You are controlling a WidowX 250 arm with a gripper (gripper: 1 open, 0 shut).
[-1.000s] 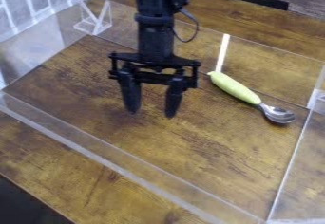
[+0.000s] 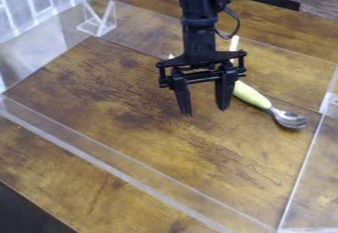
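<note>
My black gripper (image 2: 204,100) hangs open over the middle of the wooden tray floor, fingers pointing down, with nothing visible between them. A spoon with a pale green handle (image 2: 252,96) and a metal bowl (image 2: 291,119) lies to the right, just beyond my right finger. Part of the handle is hidden behind the gripper.
Clear acrylic walls (image 2: 43,115) border the wooden work area (image 2: 119,99). A small clear bracket (image 2: 98,20) stands at the back left. The left and front of the floor are free.
My gripper has moved right, toward the spoon, over the last second. The spoon looks unmoved.
</note>
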